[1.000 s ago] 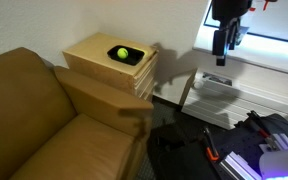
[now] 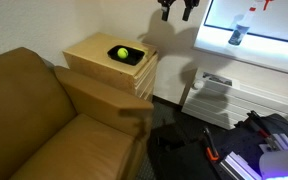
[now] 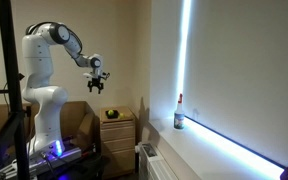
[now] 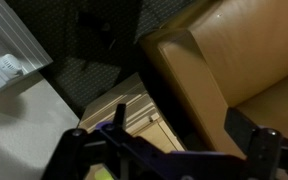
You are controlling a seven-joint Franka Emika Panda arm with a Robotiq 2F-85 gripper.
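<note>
My gripper (image 2: 176, 14) hangs open in the air at the top of exterior view 1, nothing between its fingers. Exterior view 2 has the gripper (image 3: 95, 86) high above and a little left of the wooden cabinet (image 3: 117, 130). On that cabinet a black tray (image 2: 135, 58) holds a round yellow-green object (image 2: 123, 52). A bottle with a red cap (image 2: 241, 28) stands upright on the windowsill, well apart from the gripper. In the wrist view the open fingers frame part of the cabinet (image 4: 134, 108), and only a sliver of green shows at the bottom edge.
A brown sofa (image 2: 79, 125) fills the left of exterior view 1, its armrest close to the cabinet. The white radiator (image 2: 229, 100) runs under the windowsill (image 3: 209, 145). Dark floor lies between sofa and radiator.
From the radiator side, my gripper has risen and moved left in exterior view 1, toward the cabinet. The tray, green object and bottle have stayed put.
</note>
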